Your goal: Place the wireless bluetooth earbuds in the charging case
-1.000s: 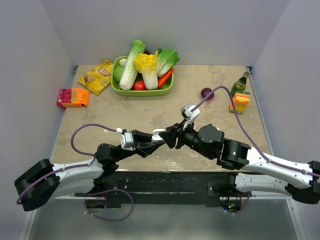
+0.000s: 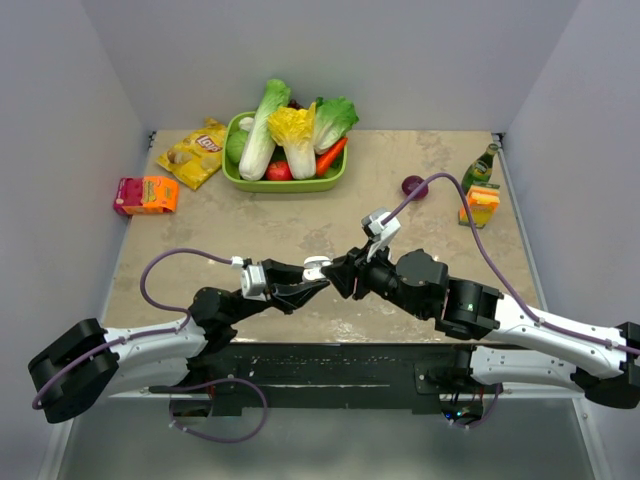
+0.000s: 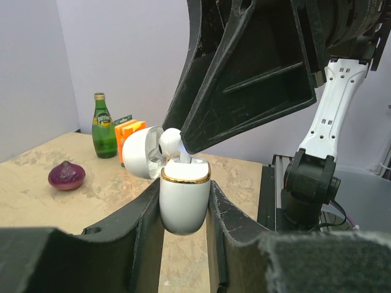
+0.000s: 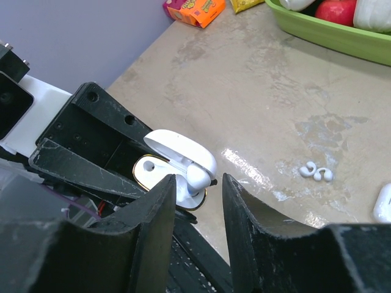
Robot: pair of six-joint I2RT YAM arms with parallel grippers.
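Note:
My left gripper [image 2: 309, 284] is shut on the white charging case [image 3: 184, 201], which is upright with its lid [image 4: 180, 145] open. My right gripper [image 2: 342, 270] is at the case from the right, its fingertips over a white earbud [image 3: 171, 141] at the case's top, the stem reaching down toward the case. In the right wrist view this earbud [image 4: 198, 179] shows at the case beside the fingertips, which are slightly apart; whether they touch it is unclear. The case's other slot [image 4: 148, 165] is empty. A small white object [image 4: 383, 204] lies on the table.
Two small white curled pieces [image 4: 309, 170] lie on the table. A green basin of vegetables [image 2: 244, 183] stands at the back, snack packs at left, an onion [image 2: 414, 187], bottle [image 2: 480, 168] and orange carton [image 2: 483, 205] at right. The table's middle is mostly clear.

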